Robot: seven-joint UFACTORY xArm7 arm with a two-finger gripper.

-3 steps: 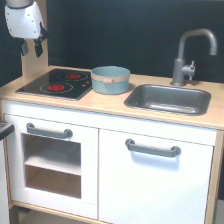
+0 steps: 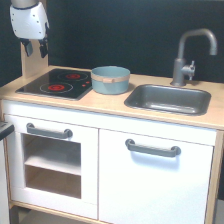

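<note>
A white robot arm reaches in at the top left, with its dark gripper (image 2: 35,48) raised above the left end of a toy kitchen; whether it is open or shut is hard to tell. A blue-grey pot (image 2: 110,83) stands on the wooden counter between the black two-ring stovetop (image 2: 40,88) and the steel sink (image 2: 168,99).
A grey faucet (image 2: 182,70) rises behind the sink. Below the counter are an oven door (image 2: 90,190) with a window and a white cupboard door (image 2: 155,185). The counter's front strip (image 2: 110,110) is clear.
The gripper has shifted very slightly; the pot and kitchen look the same.
</note>
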